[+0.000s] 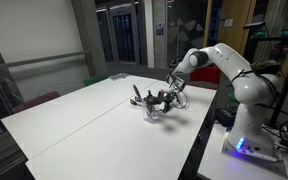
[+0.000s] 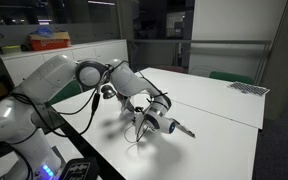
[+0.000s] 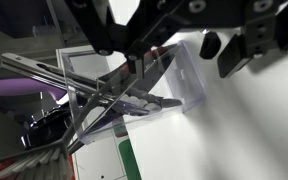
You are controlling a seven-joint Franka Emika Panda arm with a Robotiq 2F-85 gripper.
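A clear plastic container (image 3: 189, 85) stands under my gripper in the wrist view, with metal utensils (image 3: 89, 88) lying in and across it. A purple handle (image 3: 22, 88) juts out to the left. My gripper is part open, its dark fingers (image 3: 136, 62) spread apart above the container's wall. Nothing shows clearly gripped between them. From the first exterior side, the gripper (image 1: 170, 98) hangs low beside the container (image 1: 150, 114). The second exterior view has the gripper (image 2: 137, 116) close to the cluster of utensils, too small to tell contact.
A long white table (image 1: 79, 120) is mostly bare beyond the container. Near the arm's wrist, a loose pale cable (image 1: 183, 98) loops outward. Chairs (image 1: 44, 98) line the table's far edge. A dark utensil (image 2: 184, 130) sticks out sideways from the cluster.
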